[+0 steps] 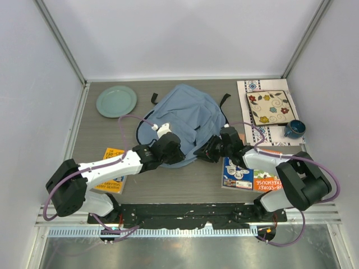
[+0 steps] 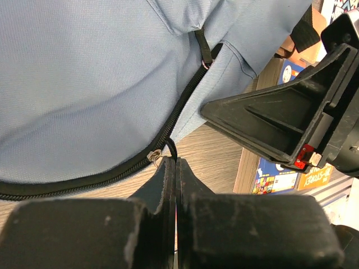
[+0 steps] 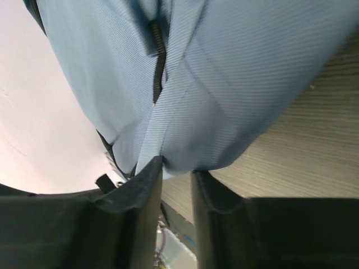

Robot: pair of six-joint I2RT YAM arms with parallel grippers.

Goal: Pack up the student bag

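Observation:
The blue bag (image 1: pixel 182 112) lies flat on the table with a black zipper (image 2: pixel 115 172) curving along its lower edge. In the left wrist view my left gripper is shut with the zipper's short black pull cord (image 2: pixel 171 147) running in between its fingertips, beside the metal slider (image 2: pixel 154 155). My right gripper is partly open at the bag's lower right edge, a narrow gap between its fingers. Blue fabric shows just beyond and between its tips; whether it touches is unclear. Farther up the bag lies another black zipper end (image 2: pixel 206 47).
Books (image 1: pixel 238 176) lie to the right and an orange book (image 1: pixel 112 182) to the left. A green plate (image 1: pixel 116 101) sits back left. On a patterned cloth (image 1: pixel 252 85) at back right are a floral case (image 1: pixel 271 107) and a blue mug (image 1: pixel 294 129).

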